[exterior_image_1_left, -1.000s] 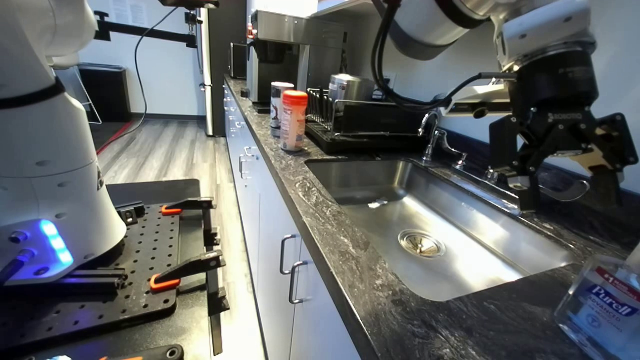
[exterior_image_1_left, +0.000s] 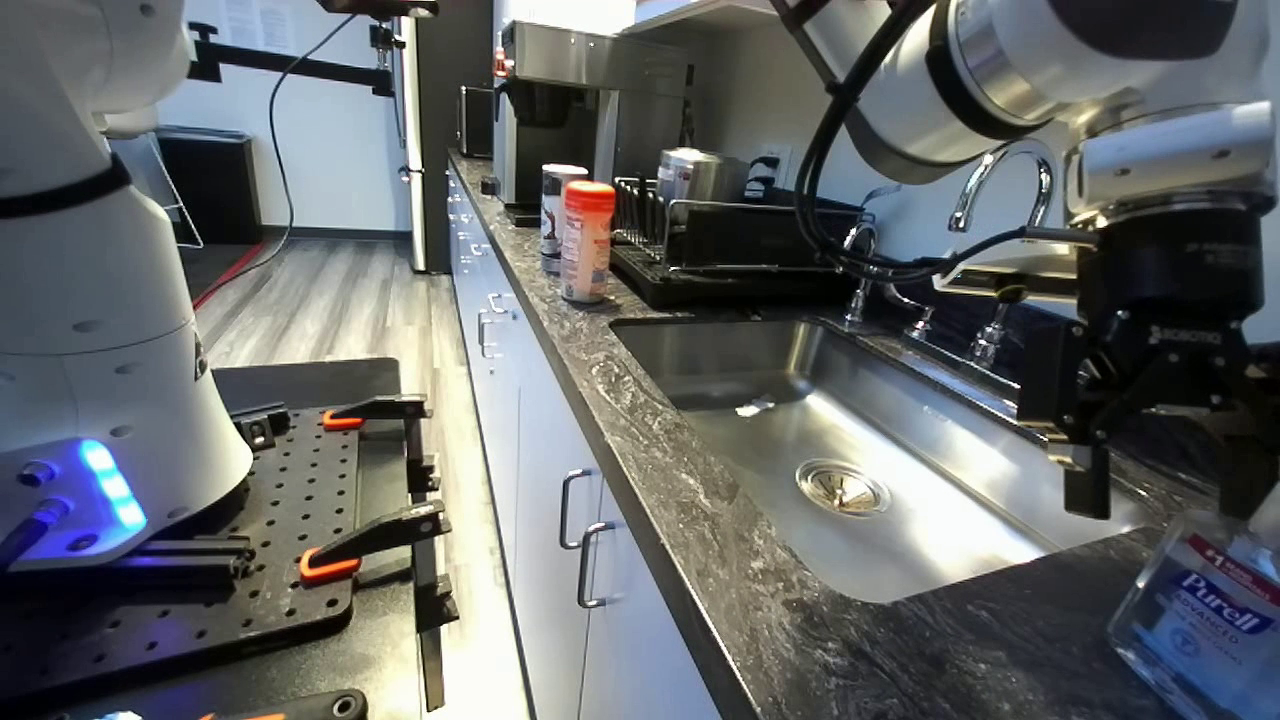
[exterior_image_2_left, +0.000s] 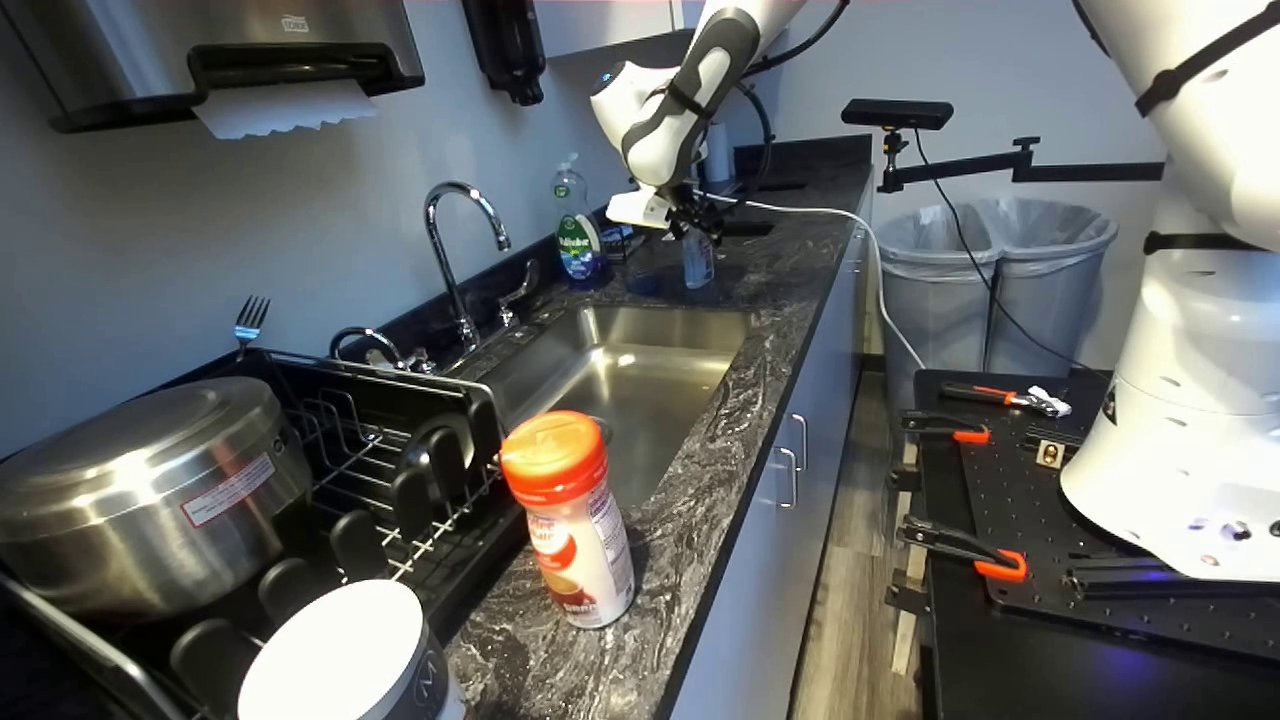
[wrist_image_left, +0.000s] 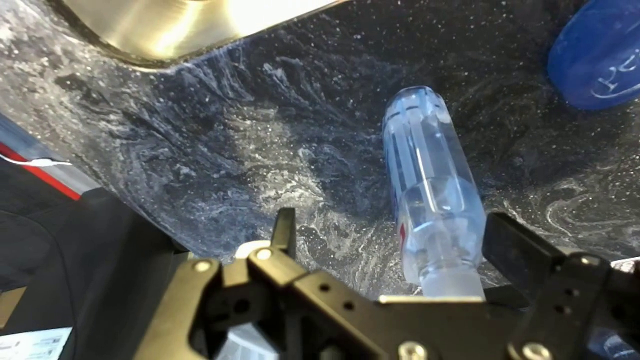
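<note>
A clear Purell sanitizer bottle (exterior_image_1_left: 1206, 612) stands on the dark counter past the sink's near end. My gripper (exterior_image_1_left: 1158, 492) is open with its fingers pointing down, just above and beside the bottle in that view. Seen from the wrist, the bottle (wrist_image_left: 435, 174) lies between the spread fingers of the gripper, closer to the right one. Both fingers appear free of it, though contact on the right side is hard to tell. In exterior view 2 the bottle (exterior_image_2_left: 698, 258) sits under the arm, and the gripper there is dark and partly hidden.
The steel sink (exterior_image_1_left: 828, 468) adjoins the bottle's spot, with the faucet (exterior_image_2_left: 450, 258) behind it. A dish soap bottle (exterior_image_2_left: 578, 234) stands near the wall. A red-capped canister (exterior_image_2_left: 570, 516) and a dish rack (exterior_image_1_left: 744, 246) occupy the sink's far end.
In exterior view 1 my gripper has moved right and lower, closer to the Purell bottle. It stays open, and the bottle has not moved.
</note>
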